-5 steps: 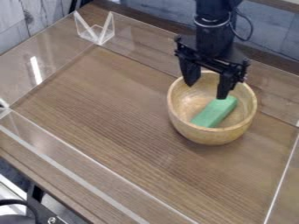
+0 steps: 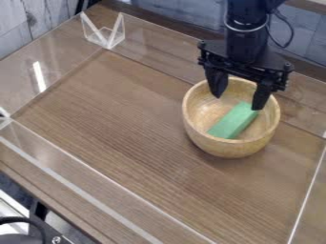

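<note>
My black gripper [image 2: 238,82] hangs over the back of a wooden bowl [image 2: 216,144], open, with its two fingers spread left and right near the bowl's far rim. Inside the bowl lies a green elongated object [image 2: 234,122], slanting from lower left to upper right, with nothing of it between the fingers.
The wooden table [image 2: 102,133] is largely clear to the left and front. A clear plastic piece [image 2: 105,30] stands at the back left. A grey panel runs along the back right edge, and dark cables show at the bottom left corner.
My gripper has moved slightly to the right, with its fingers still spread over the bowl. The bowl and green object look unmoved.
</note>
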